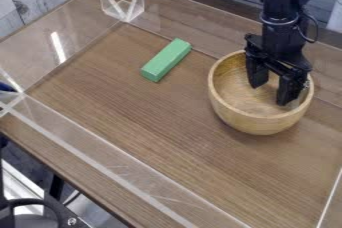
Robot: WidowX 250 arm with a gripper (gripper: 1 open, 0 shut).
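A black robot arm comes down from the top right, its gripper (274, 74) reaching inside a large tan bowl (254, 117) on the wooden table. Two dark finger assemblies spread apart within the bowl, and I see nothing held between them. The bowl's floor is partly hidden behind the gripper.
A green block (166, 60) lies on the table left of the bowl. A clear plastic container (123, 2) stands at the back left. The front and left of the wooden table (120, 142) are largely clear. Dark cables show at the bottom left corner.
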